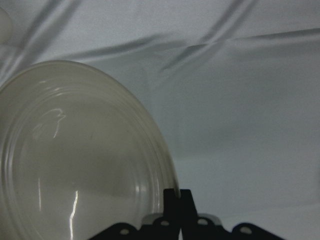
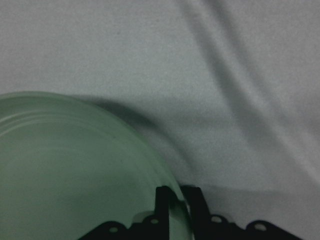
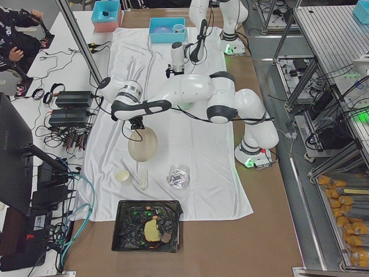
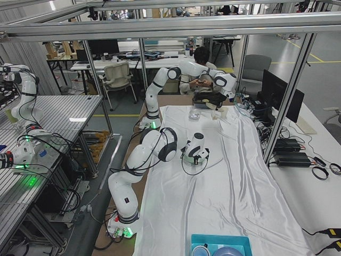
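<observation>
A cream plate [image 3: 142, 147] hangs from or rests under my left gripper, which is shut on its right rim, as the left wrist view shows. A pale green plate [image 2: 75, 165] is at my right gripper, its rim between the fingers, which look slightly open around it. In the camera left view the green plate is mostly hidden behind the left arm.
A blue bin [image 3: 167, 37] with dishes stands at the far end. Near the other end lie a small cream dish [image 3: 122, 176], a white stick [image 3: 144, 180], a crumpled clear item [image 3: 178, 176] and a black tray [image 3: 121, 225].
</observation>
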